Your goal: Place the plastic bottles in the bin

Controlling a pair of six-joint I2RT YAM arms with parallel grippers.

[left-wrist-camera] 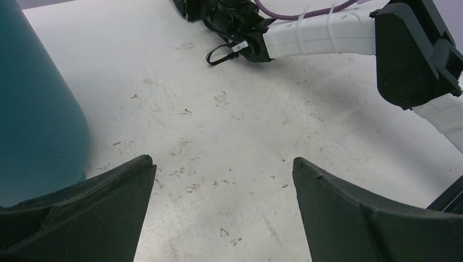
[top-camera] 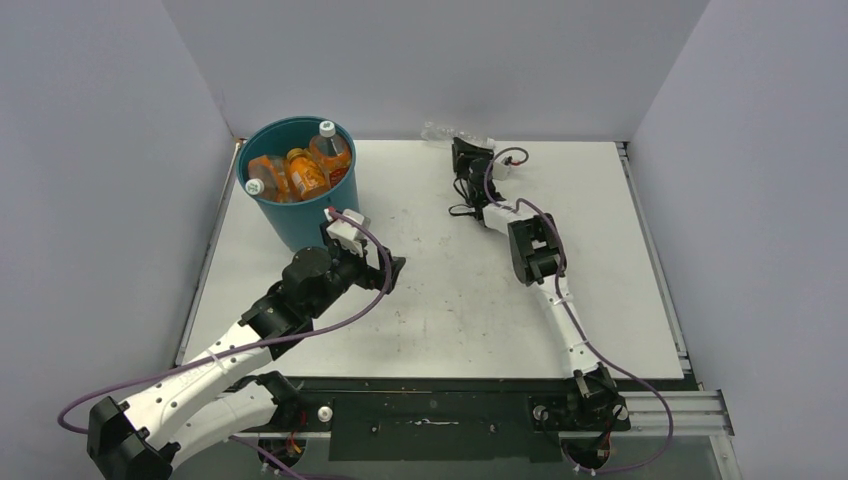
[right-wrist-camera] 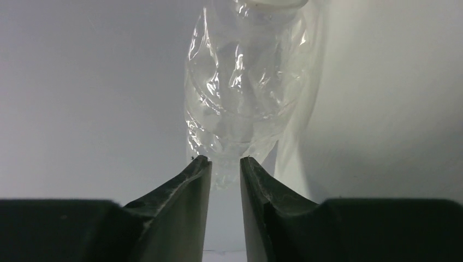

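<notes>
A clear plastic bottle (top-camera: 442, 132) lies along the back wall. In the right wrist view the crumpled bottle (right-wrist-camera: 240, 82) is just beyond my right gripper, whose fingertips are close together with a narrow gap. The bottle's base end shows behind that gap; no firm hold is visible. Seen from above, the black right gripper (top-camera: 470, 150) is right in front of the bottle and covers part of it. My left gripper stands open and empty over bare table. The teal bin (top-camera: 303, 222) holds orange-labelled bottles (top-camera: 307, 172).
The back wall (top-camera: 560, 70) rises directly behind the clear bottle. Beside the left gripper is the bin's wall (left-wrist-camera: 38, 120). The right forearm (top-camera: 535, 250) stretches across the right-centre of the white table (top-camera: 450, 310), while the table's middle is free.
</notes>
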